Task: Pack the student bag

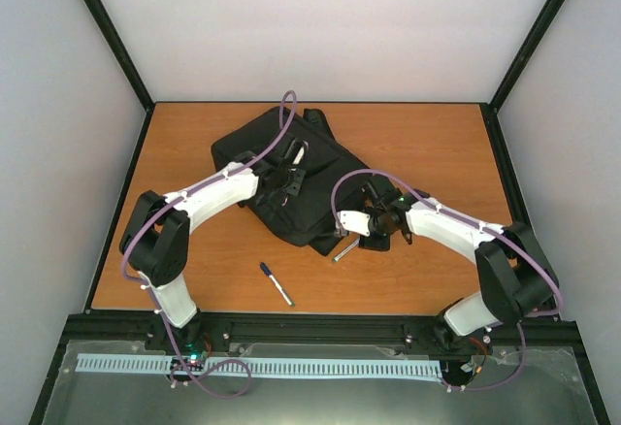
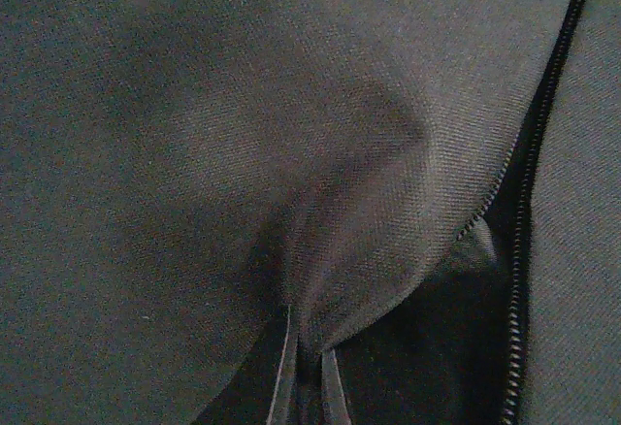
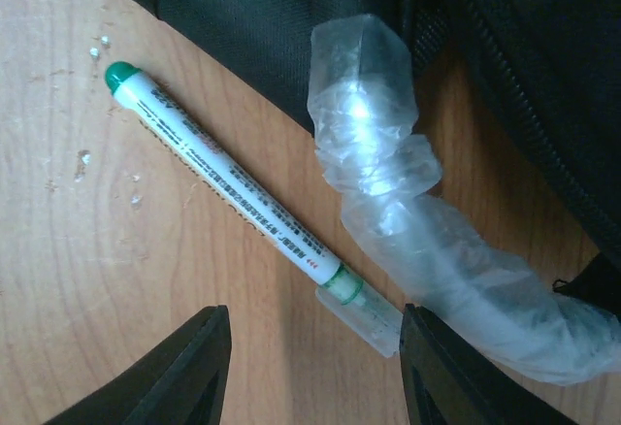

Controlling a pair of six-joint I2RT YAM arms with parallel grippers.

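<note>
A black bag (image 1: 315,187) lies across the middle of the table, with its zip (image 2: 522,241) parted in the left wrist view. My left gripper is shut on a fold of the bag's cloth beside that opening. In the right wrist view a white marker with a green end (image 3: 228,178) lies on the wood close to the bag. Over its clear cap end stands my right gripper, open, nothing gripped. A crumpled clear plastic piece (image 3: 408,221) runs alongside the marker, between it and the bag. A dark-capped marker (image 1: 277,283) rests near the table's front.
Bare wooden table (image 1: 194,270) surrounds the dark-capped marker, and the far right of the table is clear too. Dark frame bars and white walls bound the table.
</note>
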